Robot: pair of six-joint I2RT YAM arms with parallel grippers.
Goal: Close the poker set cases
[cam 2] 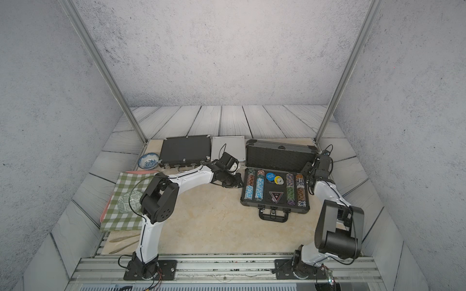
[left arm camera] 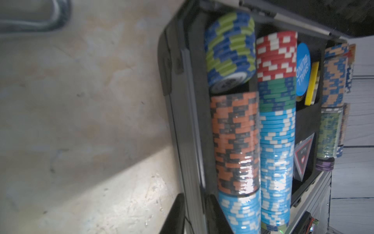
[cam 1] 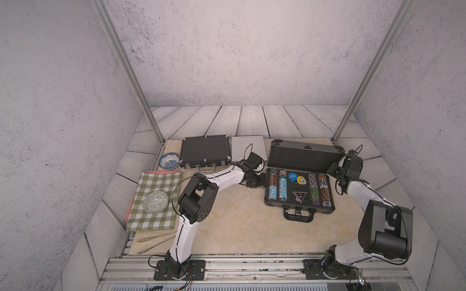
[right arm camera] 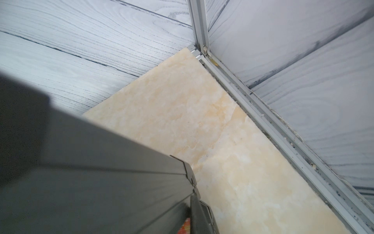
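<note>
The poker case lies at right of centre, its base full of striped chip stacks. Its black padded lid stands upright, tipping a little forward. My left gripper is low at the left side wall; in the left wrist view its fingers stand apart, with the wall beyond the gap. At the lid's right edge is my right gripper. The right wrist view shows the lid close by at left and dark fingers low in the frame; their spacing is unclear. Another black case lies closed at back left.
A silver case lies flat beside the closed black one. A patterned bowl, a checked cloth with a glass dish, and thin sticks fill the left. The front middle of the table is bare.
</note>
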